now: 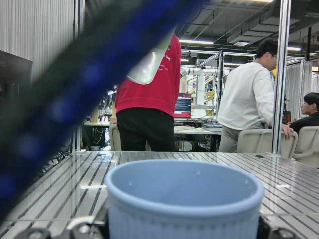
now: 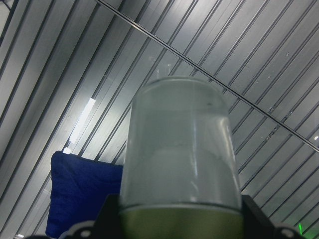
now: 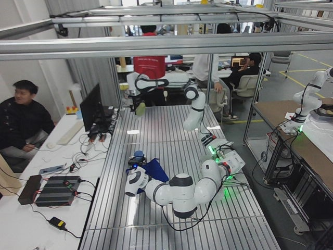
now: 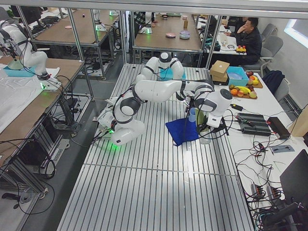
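Observation:
A light blue cup [image 1: 184, 199] fills the lower middle of the left wrist view, between the fingers of my left gripper [image 3: 136, 162], which looks shut on it. A translucent bottle with a greenish base [image 2: 180, 149] is held in my right gripper, high above the slatted table [image 2: 269, 59]; in the camera left view the bottle [image 3: 140, 108] hangs toward the far side. A folded dark blue cloth [image 4: 179, 132] lies on the table near the cup [image 4: 191, 115].
The middle and far part of the table are mostly clear. Beside the table stands a white desk [image 3: 67, 229] with a monitor, cables and black boxes. A blue bin [image 4: 236, 74], cardboard boxes and fruit sit along that side.

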